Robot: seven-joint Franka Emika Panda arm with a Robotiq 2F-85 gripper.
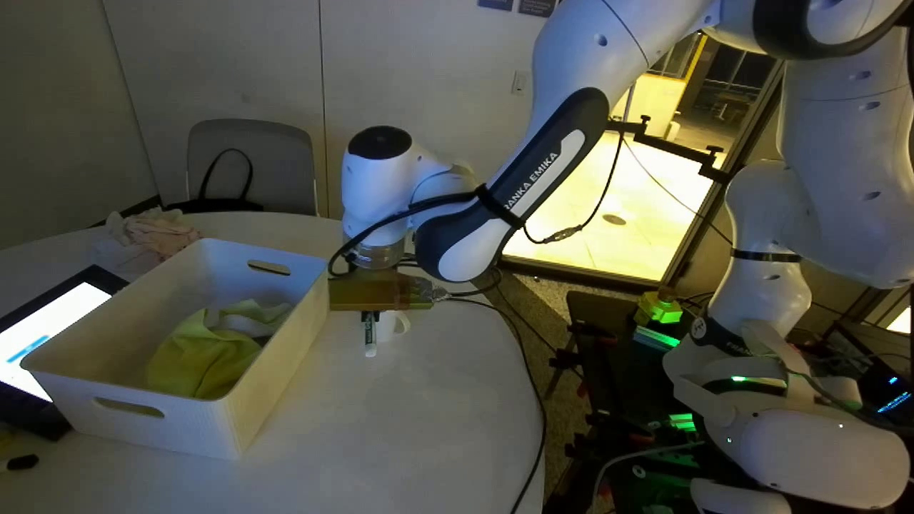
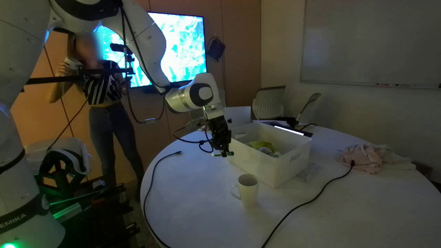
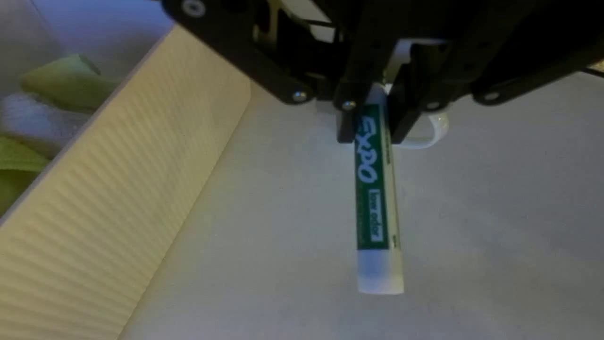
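Observation:
A green-and-white EXPO marker (image 3: 373,187) is held between the fingertips of my gripper, which is shut on it. Its pale end points toward the bottom of the wrist view. In exterior view 2 the marker (image 2: 216,154) lies roughly level, above the table and next to the white bin's side. A white mug (image 2: 249,192) stands upright on the table in front of the bin. Behind the fingers in the wrist view, only the mug's handle (image 3: 440,130) shows clearly. Exterior view 1 shows the mug (image 1: 394,325) partly covered by the marker and the gripper.
Inside the white bin (image 1: 248,415) lies a yellow-green cloth (image 1: 201,355). A lit screen (image 1: 43,334) is beside the bin, and a pale pink cloth (image 2: 366,157) rests farther along. Black cables (image 2: 308,202) cross the table. Open tabletop surrounds the mug.

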